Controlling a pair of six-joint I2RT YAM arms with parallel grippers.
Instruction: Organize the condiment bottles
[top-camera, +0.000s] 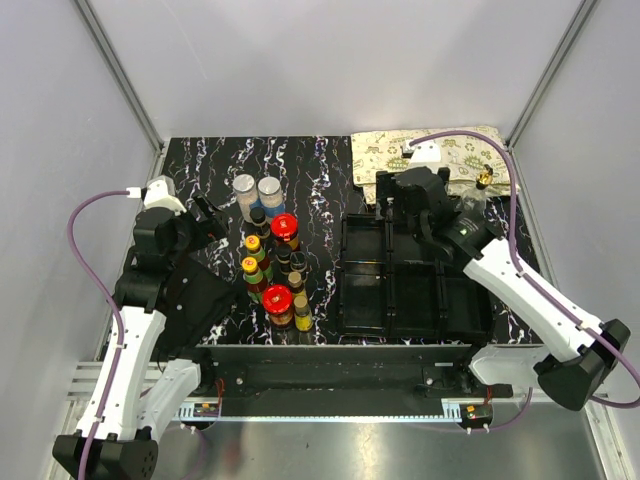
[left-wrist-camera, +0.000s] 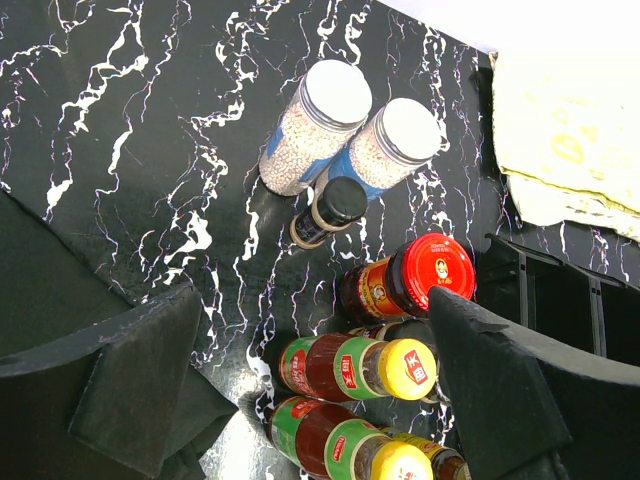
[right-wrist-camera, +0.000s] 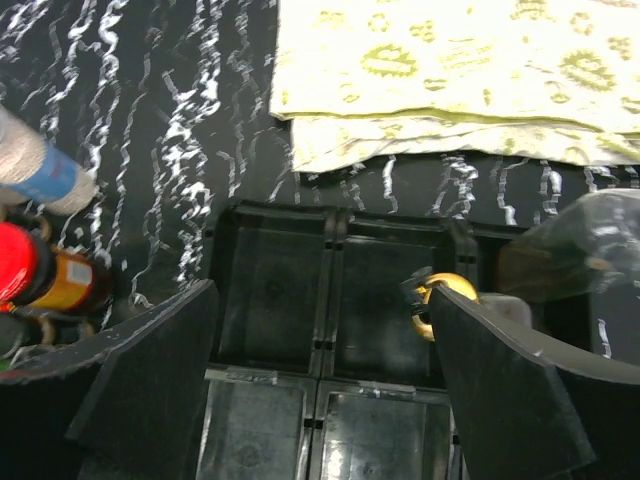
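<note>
Bottles and jars cluster left of the black compartment tray (top-camera: 365, 300): two white-lidded shakers (left-wrist-camera: 310, 140), a small black-capped bottle (left-wrist-camera: 322, 213), red-lidded jars (left-wrist-camera: 420, 270), yellow-capped sauce bottles (left-wrist-camera: 335, 368), several smaller ones. A clear bottle (right-wrist-camera: 555, 255) with a gold top stands in the tray's back-right compartment. My open left gripper (top-camera: 210, 220) hovers left of the cluster, empty. My right gripper (top-camera: 405, 190) is open over the back of the tray, left of the clear bottle, nothing between its fingers.
A folded printed cloth (right-wrist-camera: 430, 70) lies behind the tray. A dark cloth (top-camera: 190, 300) lies at the front left. The back-left tabletop is clear.
</note>
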